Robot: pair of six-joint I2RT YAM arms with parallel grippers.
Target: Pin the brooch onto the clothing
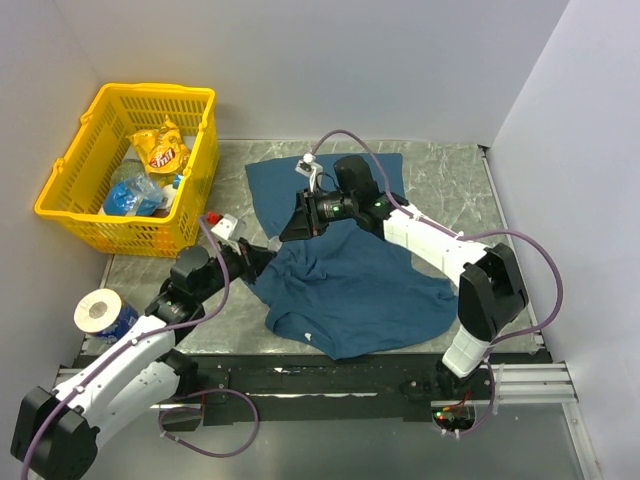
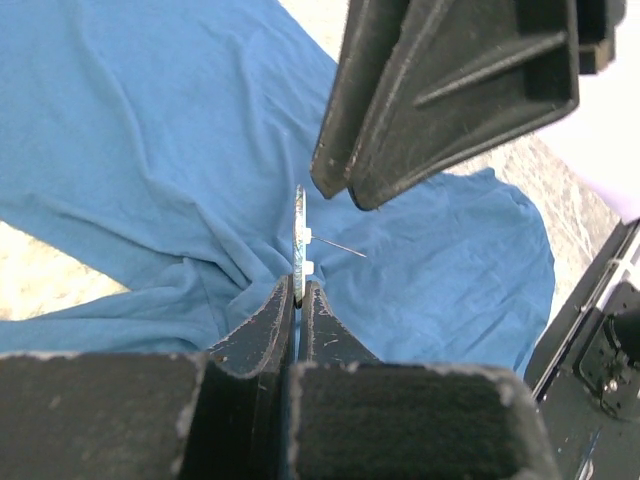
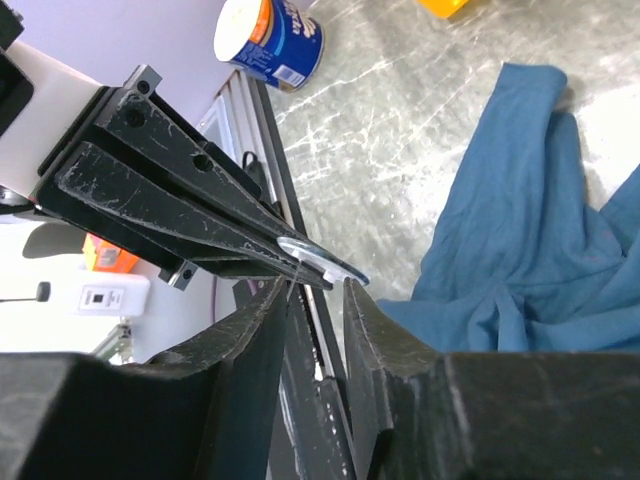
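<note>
A thin, pale brooch (image 2: 299, 235) is seen edge-on in the left wrist view, its fine pin sticking out sideways. My left gripper is shut on its lower edge. In the right wrist view the brooch (image 3: 318, 258) shows as a clear disc at the left fingertips. Close by, my right gripper has its fingers a little apart; the pin passes near one fingertip, but I see nothing clamped between them. From above, both grippers meet over the blue clothing (image 1: 375, 285), which lies spread on the table with folds near its left side.
A yellow basket (image 1: 205, 140) with bags inside stands at the back left. A blue can with a white lid (image 1: 98, 311) sits at the left front. Bare table (image 1: 450, 190) shows at the right of the cloth.
</note>
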